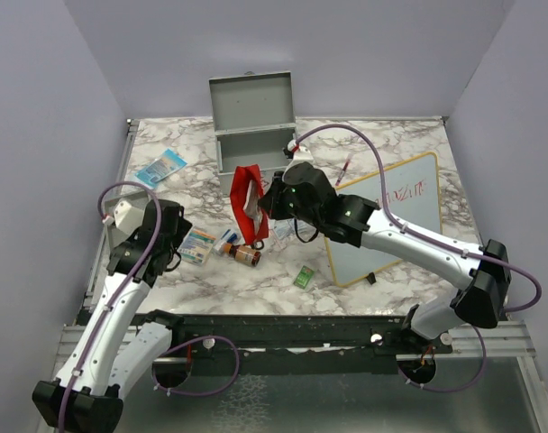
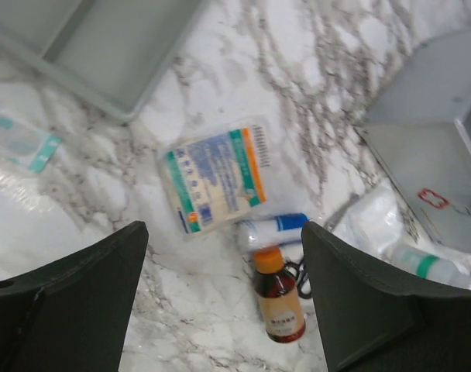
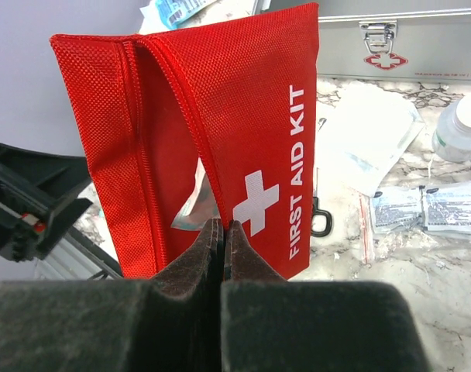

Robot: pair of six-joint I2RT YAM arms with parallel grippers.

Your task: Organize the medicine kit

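A red first aid kit pouch [image 1: 245,203] [image 3: 274,132] hangs in my right gripper [image 1: 267,203], shut on its fabric, the pouch partly gaping. My left gripper [image 1: 173,225] is apart from it at the left, fingers spread above the table with nothing between them. Below lie a brown bottle [image 1: 242,255] [image 2: 279,298], a blue-white tube [image 2: 270,231], a packet of strips [image 2: 212,178], scissors [image 3: 321,221], a white bottle [image 3: 456,128] and sachets [image 3: 425,209].
An open metal box [image 1: 252,149] stands at the back centre. A grey tray [image 2: 104,85] is at the left, with a blue packet [image 1: 161,168] behind. A whiteboard [image 1: 409,216] fills the right; a small green item [image 1: 304,277] lies at front.
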